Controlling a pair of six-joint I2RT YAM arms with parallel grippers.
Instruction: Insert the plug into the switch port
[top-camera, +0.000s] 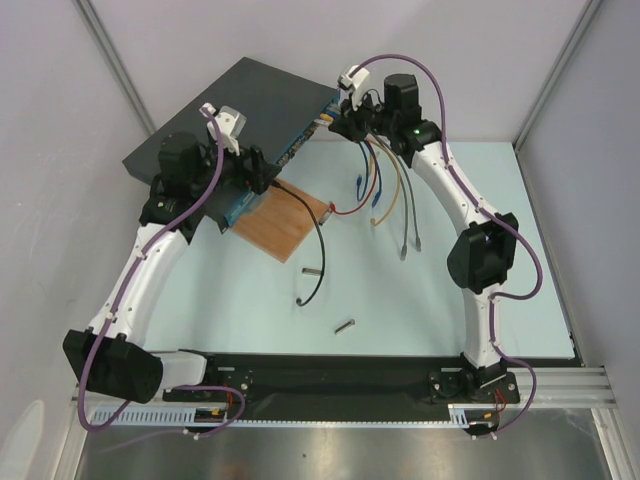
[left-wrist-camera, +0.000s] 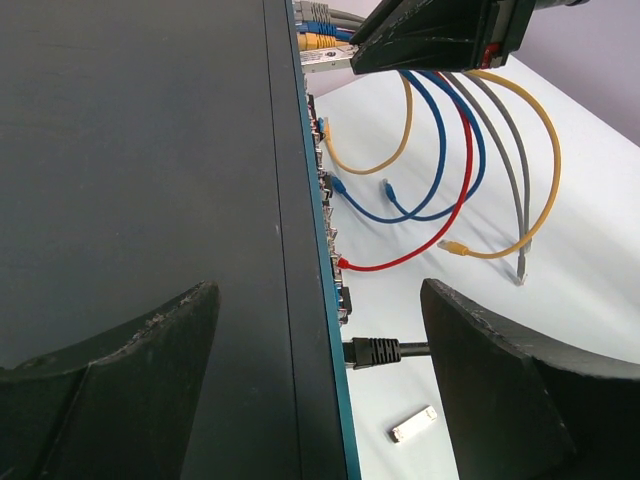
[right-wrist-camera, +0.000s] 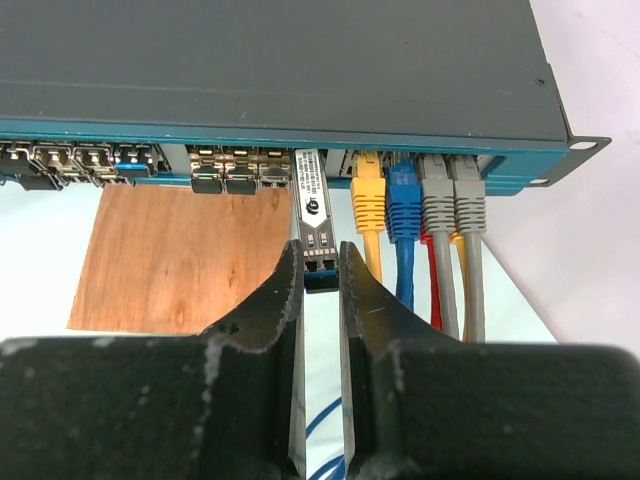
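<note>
The plug, a silver module with a white label (right-wrist-camera: 313, 190), has its far end at the front face of the dark switch (right-wrist-camera: 300, 60); how deep it sits in a port cannot be told. My right gripper is shut on the module's near end, where a dark tip shows between the fingers. In the left wrist view the same module (left-wrist-camera: 328, 59) juts sideways from the switch edge. My left gripper is open, its fingers spread above the switch top and its edge. Nothing is gripped there.
Right of the module, a yellow plug (right-wrist-camera: 369, 200), a blue plug (right-wrist-camera: 404, 200) and grey ones sit close by in the switch. A black cable plug (left-wrist-camera: 372, 352) protrudes near the left fingers. Loose modules, one of them silver (top-camera: 345, 326), lie on the white table.
</note>
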